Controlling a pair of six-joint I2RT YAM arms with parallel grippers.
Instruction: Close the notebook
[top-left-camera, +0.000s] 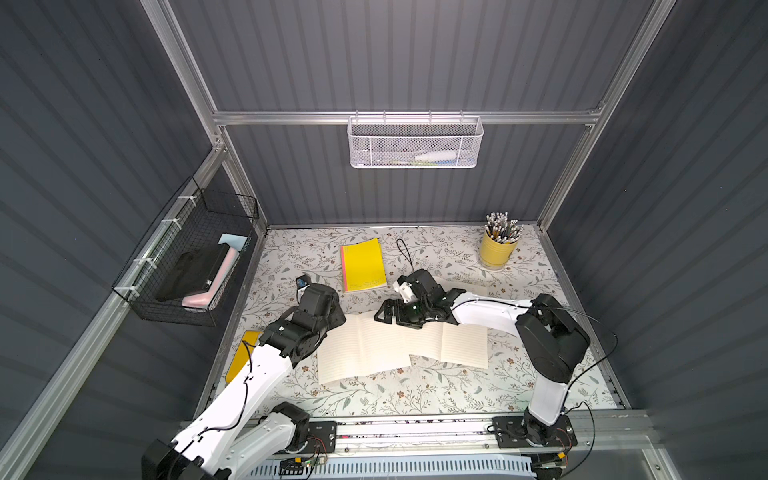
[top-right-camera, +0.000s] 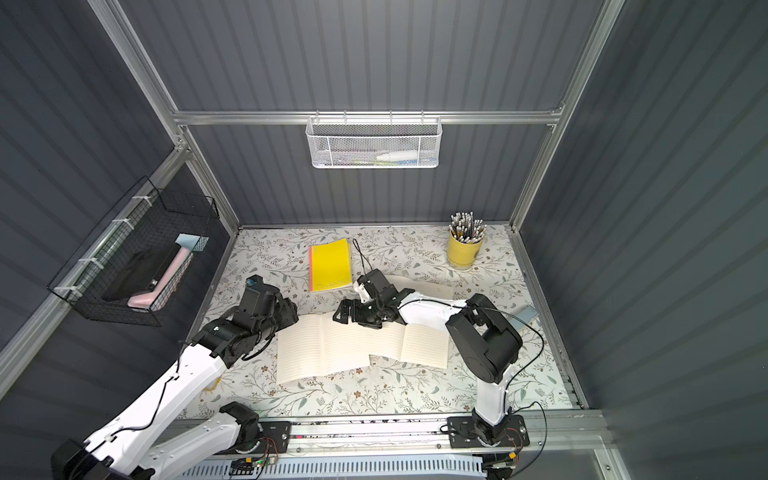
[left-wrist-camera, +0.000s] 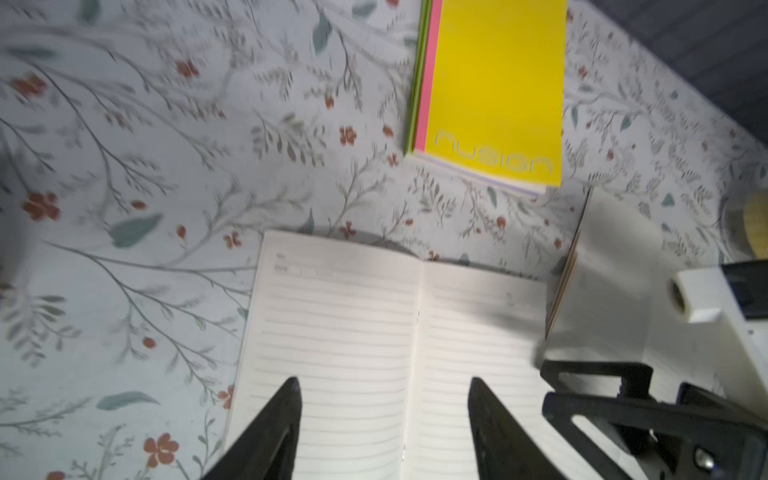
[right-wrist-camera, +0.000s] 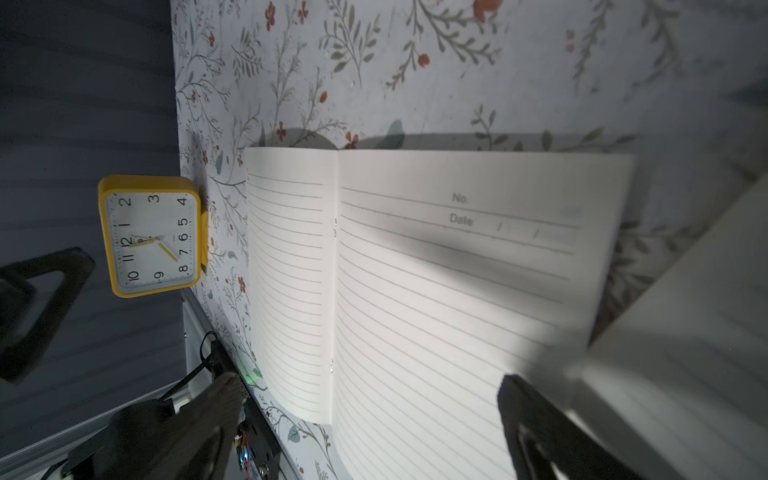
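Observation:
An open notebook (top-left-camera: 364, 352) with cream lined pages lies flat at the front middle of the table. To its right, close against it or partly overlapping, are more open pages (top-left-camera: 460, 345), partly covered by the right arm. My left gripper stands open above the left notebook, its fingers apart on either side of the centre fold in the left wrist view. Over that notebook's right-hand page, my right gripper is open, and nothing shows between its fingers. Whether either gripper touches the paper cannot be told.
Behind the notebooks lies a yellow notebook (top-left-camera: 364, 265). A yellow pencil cup (top-left-camera: 497, 251) stands at the back right. The yellow clock (right-wrist-camera: 156, 236) is at the left edge. Wire baskets hang on the left side (top-left-camera: 176, 276) and back wall (top-left-camera: 416, 144). The front table strip is clear.

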